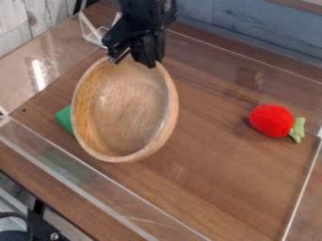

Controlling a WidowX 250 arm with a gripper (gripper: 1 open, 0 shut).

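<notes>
My black gripper (138,49) is at the upper middle, shut on the rim of an oval wooden bowl (123,111), which hangs tilted over the left-centre of the board. A green block (66,120) is mostly hidden behind the bowl's left side. A red tomato-like object (270,120) with green leaves lies at the right.
Clear plastic walls edge the wooden surface (233,179); a clear piece sits at the upper left. The centre right and lower right of the surface are free.
</notes>
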